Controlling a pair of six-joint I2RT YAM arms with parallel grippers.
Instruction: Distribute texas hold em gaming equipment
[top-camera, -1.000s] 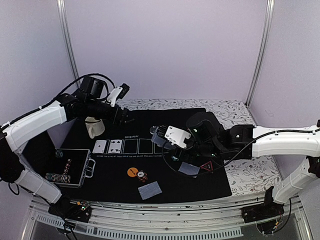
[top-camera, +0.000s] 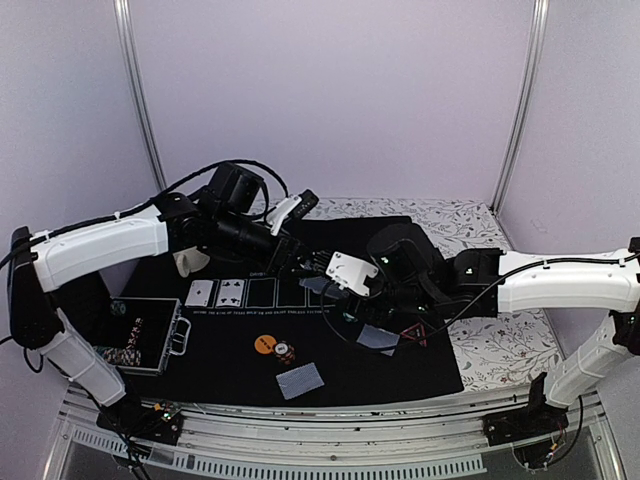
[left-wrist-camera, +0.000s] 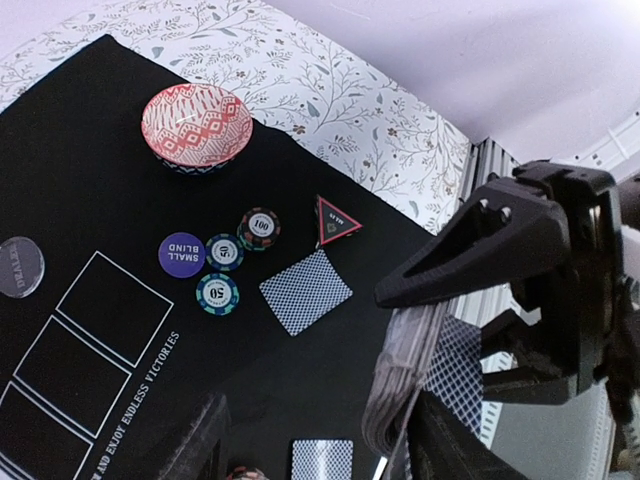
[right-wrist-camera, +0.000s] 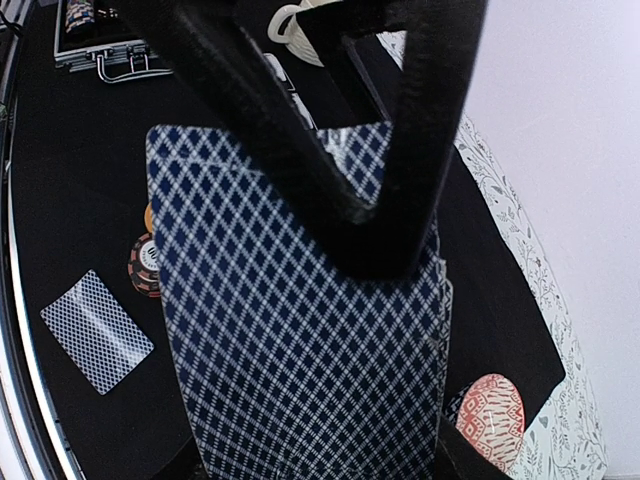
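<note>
My right gripper (top-camera: 335, 275) is shut on a deck of blue-checked cards (right-wrist-camera: 300, 360), raised above the middle of the black mat. My left gripper (top-camera: 300, 260) has its fingers at that deck's upper edge, part open as far as the left wrist view shows. Card piles lie on the mat (left-wrist-camera: 120, 190): one (left-wrist-camera: 305, 290) beside chips (left-wrist-camera: 218, 293), another (top-camera: 299, 381) at the front. Two face-up cards (top-camera: 230, 293) lie in the printed row. An orange button (top-camera: 265, 344) sits left of a chip stack.
An open chip case (top-camera: 140, 335) is at left, a white pitcher (top-camera: 190, 260) behind it. A patterned bowl (left-wrist-camera: 196, 120) stands near the mat's edge, with a triangular marker (left-wrist-camera: 336, 220) nearby. The mat's front right is fairly clear.
My left gripper has moved right from above the pitcher to the raised deck. The right gripper with the deck has barely moved.
</note>
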